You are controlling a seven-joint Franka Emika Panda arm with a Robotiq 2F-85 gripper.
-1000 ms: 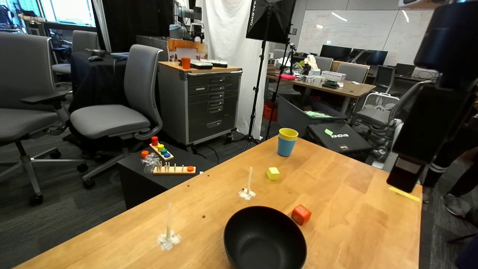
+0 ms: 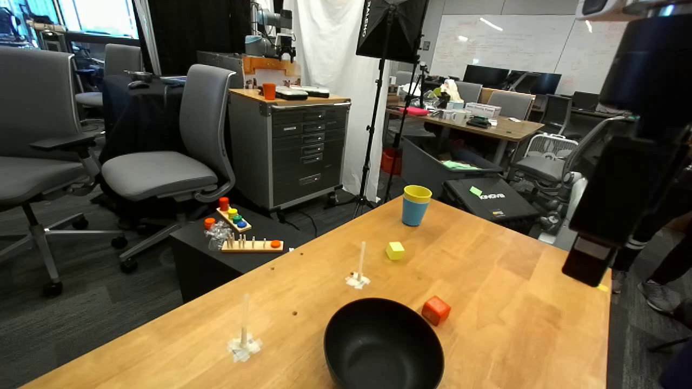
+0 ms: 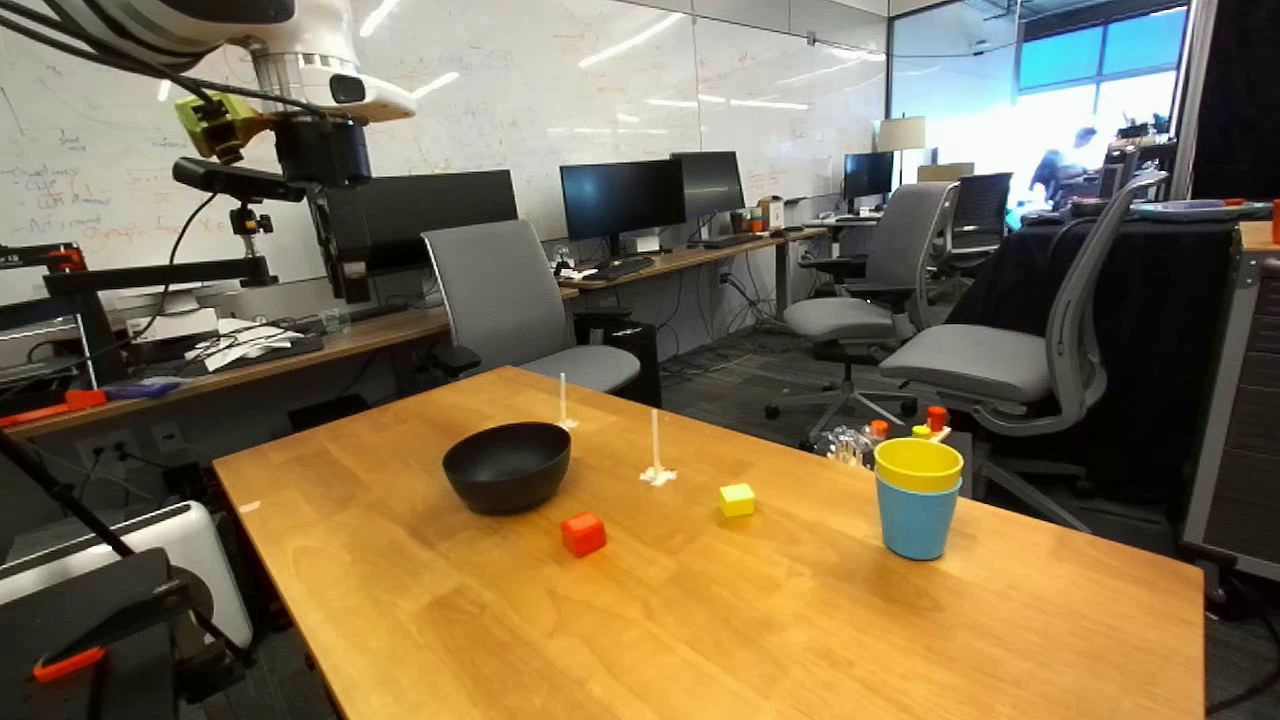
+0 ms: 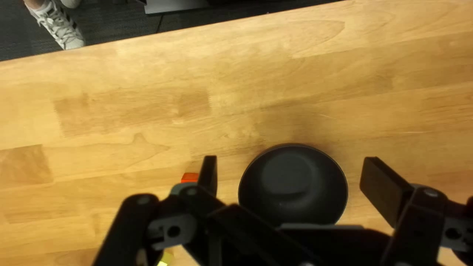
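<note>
High above the table my gripper stands open, its two dark fingers far apart with nothing between them. In the wrist view a black bowl (image 4: 295,186) shows below, in the gap between the fingers; it looks empty. Close beside the bowl lies a red block (image 2: 436,310), partly covered by the left finger in the wrist view. A yellow block (image 3: 737,500) rests farther along the table. Toward the far end stands a blue cup (image 2: 415,212) with a yellow cup (image 3: 919,463) nested in its top.
Two thin upright pegs, a nearer peg (image 2: 244,322) and a farther peg (image 2: 361,262), are taped to the wooden table (image 3: 672,612). Wide bare wood lies around the blocks. A low black stand (image 2: 214,275) with peg toys sits off the table's edge.
In exterior view 1 my gripper has shifted slightly right and down, now covering most of the yellow strip at the table edge. Bowl, blocks and cups have stayed in place.
</note>
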